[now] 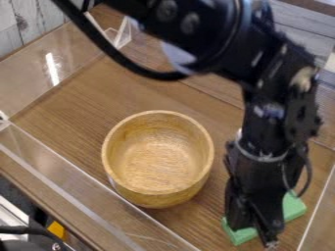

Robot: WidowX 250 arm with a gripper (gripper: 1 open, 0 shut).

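Note:
The black gripper (260, 214) hangs low at the right over a flat green object (242, 231), hiding much of it; its fingertips look close together, with nothing visible between them. The green object lies on the wooden surface at the front right. Left of the gripper stands an empty round wooden bowl (155, 152).
Clear plastic walls edge the wooden board (92, 103) at the left and front. The board's back-left area is clear. Cables and a yellow part lie outside at the lower left.

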